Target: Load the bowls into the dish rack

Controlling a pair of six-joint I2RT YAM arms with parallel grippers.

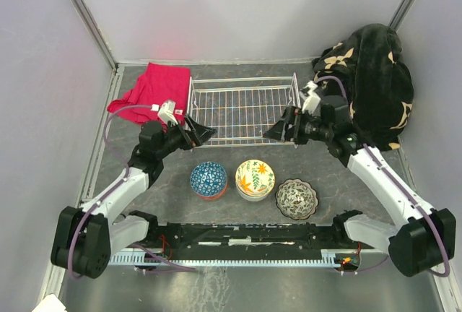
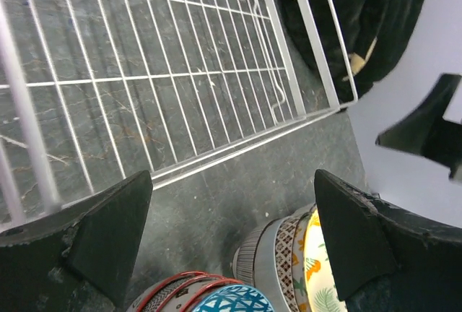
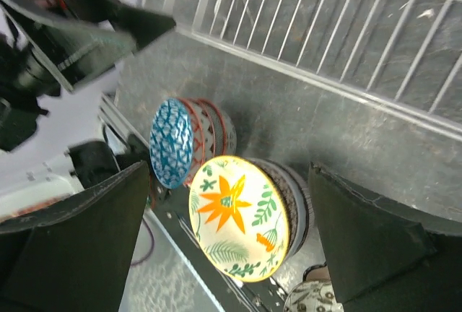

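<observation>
Three bowl stacks sit in a row in front of the empty white wire dish rack (image 1: 245,139): blue-patterned (image 1: 208,179), floral yellow-rimmed (image 1: 254,179) and grey-patterned (image 1: 296,200). My left gripper (image 1: 202,133) hangs open over the rack's front left, above the blue stack. My right gripper (image 1: 278,128) is open over the rack's front right, its fingers pointing down toward the floral stack, which shows between them in the right wrist view. Neither holds anything.
A red cloth (image 1: 155,84) lies left of the rack, a dark patterned blanket (image 1: 372,74) at the back right. Walls enclose the sides and back. Bare grey surface separates rack and bowls.
</observation>
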